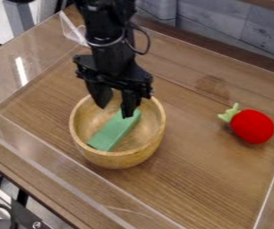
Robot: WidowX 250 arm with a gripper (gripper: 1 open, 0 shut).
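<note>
A round yellow bowl (140,152) holds a green oblong object (111,132), lying slanted inside it. My black gripper (113,102) hangs just above the bowl's back part, over the upper end of the green object, its two dark fingertips pointing down and looking apart. Nothing clearly shows between them.
A red tomato-like thing with a green leafy top (253,126) sits on the wooden table (211,179) to the right. The table's left edge runs down past a dark cable at the lower left. The back and lower right of the table are clear.
</note>
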